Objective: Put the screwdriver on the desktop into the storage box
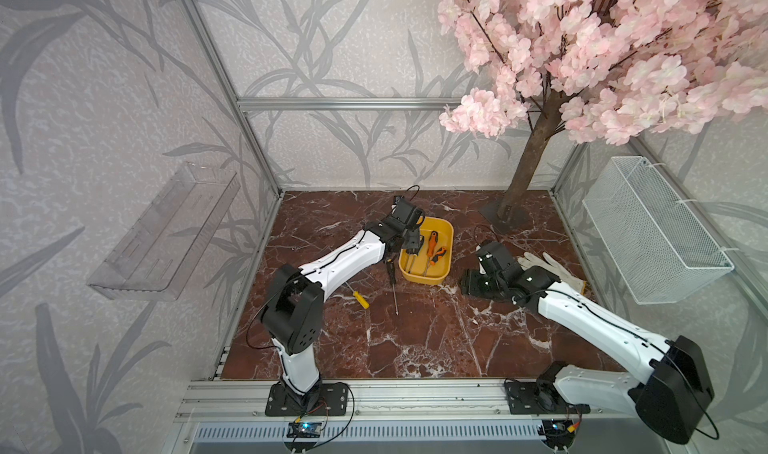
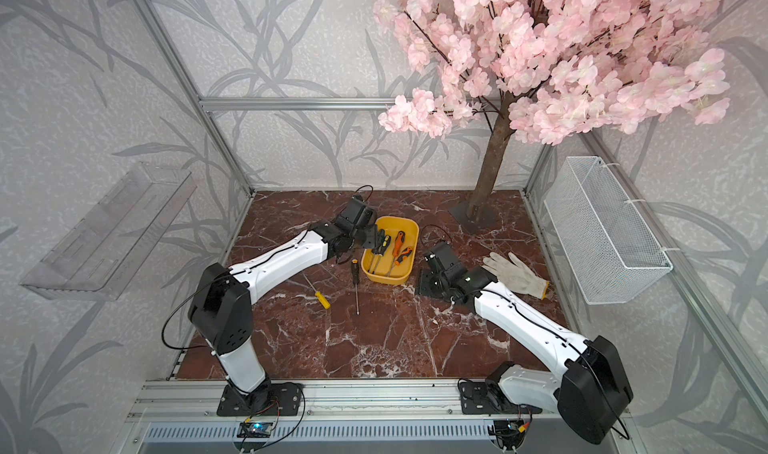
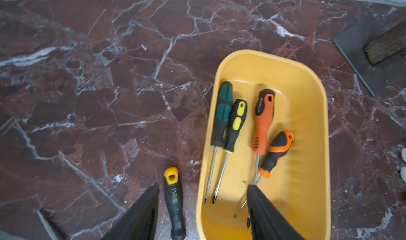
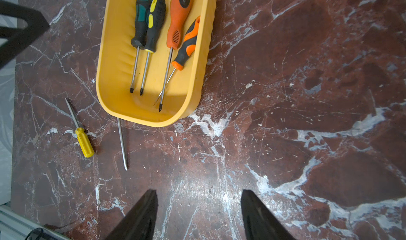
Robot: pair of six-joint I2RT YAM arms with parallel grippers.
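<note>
The yellow storage box [image 3: 310, 189] holds several screwdrivers, among them a green-black one [image 3: 222, 115], a yellow-black one [image 3: 235, 127], an orange one [image 3: 264, 121] and a short orange-black one [image 3: 275, 153]. On the desktop left of the box lies a black-handled screwdriver [image 3: 173, 202] with a yellow end. Farther left rests a small yellow screwdriver [image 4: 84, 143]. My left gripper hovers over the box's left edge, open and empty, its fingers straddling the wall from above. Open and empty too, my right gripper is over bare desktop to the box's right.
A pair of white gloves [image 2: 516, 274] lies behind my right arm. A tree's base plate [image 1: 505, 215] stands at the back right. Wall baskets, one clear [image 1: 172, 230] and one white mesh [image 1: 656, 230], hang at the sides. The desktop's front middle is clear.
</note>
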